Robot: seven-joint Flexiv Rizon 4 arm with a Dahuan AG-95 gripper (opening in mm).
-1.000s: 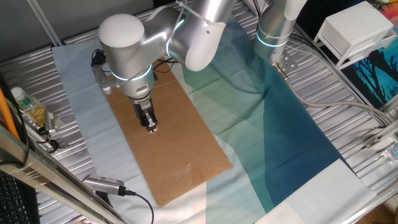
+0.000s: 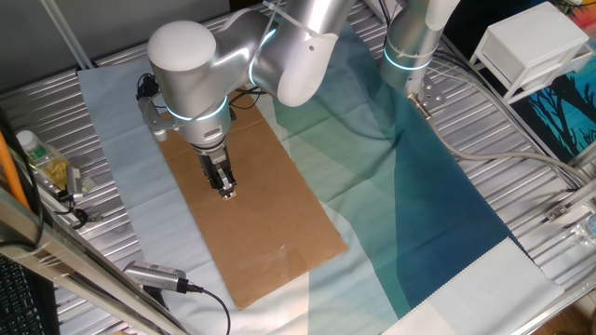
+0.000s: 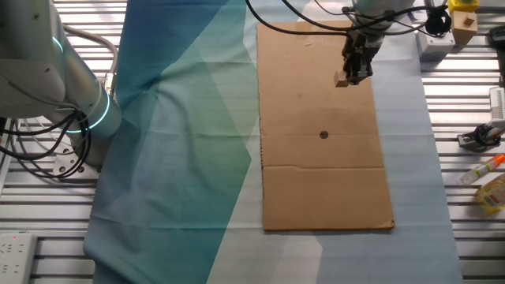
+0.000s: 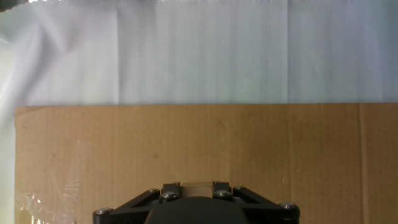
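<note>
A small wooden block (image 3: pixel 341 79) shows at the tips of my gripper (image 3: pixel 357 76). In the wrist view the same block (image 4: pixel 197 190) spans the gap between the two black fingers, so the fingers are shut on it. Below lies a flat brown cardboard sheet (image 2: pixel 270 214), with the gripper over its middle part in exterior view 1. Exterior view 2 shows a dark round spot (image 3: pixel 323 135) on the sheet, a little off from the block. How high the block is above the cardboard I cannot tell.
A blue, green and white cloth (image 2: pixel 363 195) covers most of the slatted table. Bottles (image 3: pixel 491 193) and a silver device (image 2: pixel 154 275) lie by the edge. A yellow thing (image 3: pixel 462 6) sits in a corner. The cardboard around the gripper is clear.
</note>
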